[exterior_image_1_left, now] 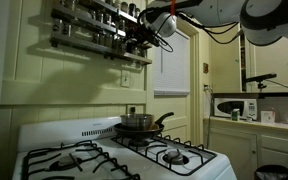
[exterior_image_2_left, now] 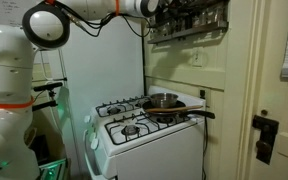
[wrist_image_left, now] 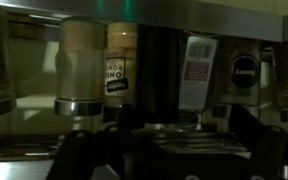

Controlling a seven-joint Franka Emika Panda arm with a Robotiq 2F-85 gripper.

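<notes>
Spice jars stand in a row on the rack in the wrist view: a dark jar (wrist_image_left: 158,70) in the middle, a jar with a barcode label (wrist_image_left: 197,75) to its right, and a jar with a printed paper label (wrist_image_left: 120,65) to its left. Below and in front of these, my gripper is open, its dark fingers spread apart and nothing seen held. Poor light makes contact with the jars hard to judge. From the side, the gripper (exterior_image_1_left: 140,42) reaches high to the wall rack (exterior_image_1_left: 99,47).
Underneath is a white stove (exterior_image_2_left: 134,130) with black grates. Stacked pans (exterior_image_1_left: 139,124) sit on it, a handle sticking out. More jars, such as a black-labelled one (wrist_image_left: 243,70) and a wide clear one (wrist_image_left: 80,62), flank the middle closely. A microwave (exterior_image_1_left: 234,107) stands across the room.
</notes>
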